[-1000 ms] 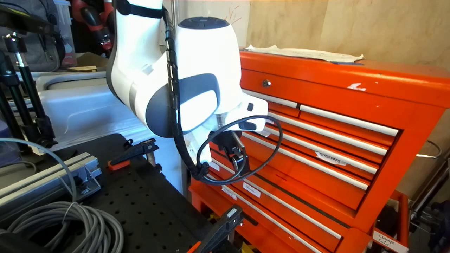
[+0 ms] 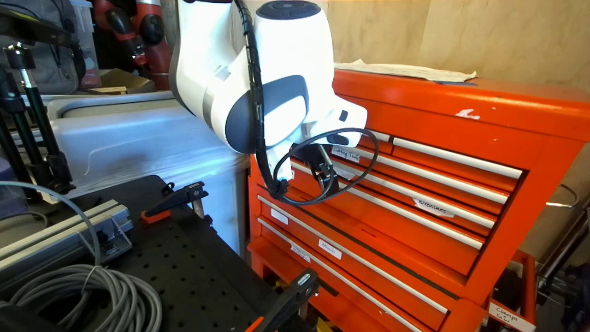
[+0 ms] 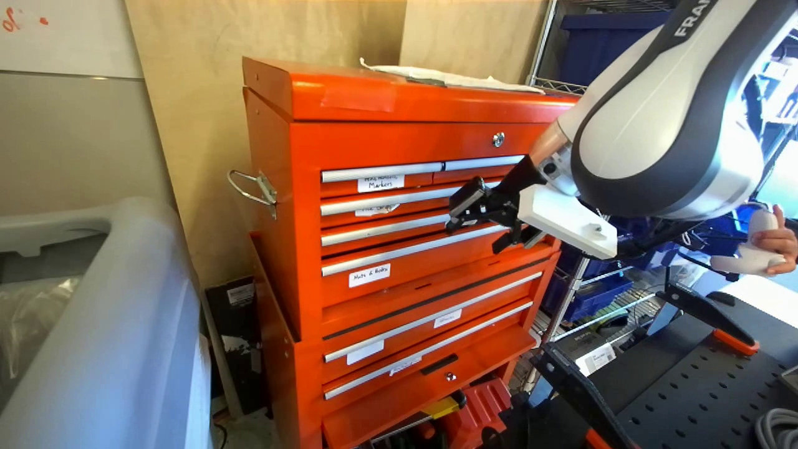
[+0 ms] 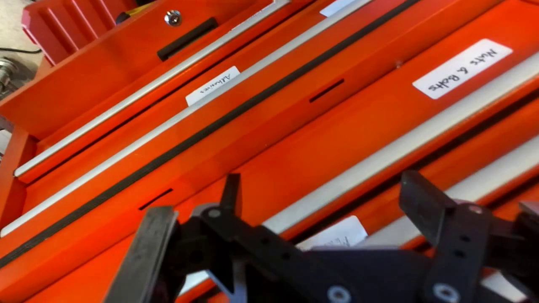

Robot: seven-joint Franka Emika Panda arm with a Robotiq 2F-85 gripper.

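My gripper is open, with a wide gap between its black fingers and nothing held there. In the second exterior view the gripper hangs before the right half of the red tool chest, level with its upper drawers. Silver handle strips run along the drawers, and all of them look closed. The wrist view looks down the chest front: a label reads "Nuts & Bolts", and a drawer handle crosses between the fingers. Whether the fingers touch the chest I cannot tell.
A black perforated table with clamps stands in front of the chest, bearing a coil of grey cable. A loop of black cable hangs from the arm. White cloth lies on the chest top. A person's hand shows at the far right.
The arm and gripper have moved up a little and toward the chest in the first exterior view. The chest and table look unchanged.
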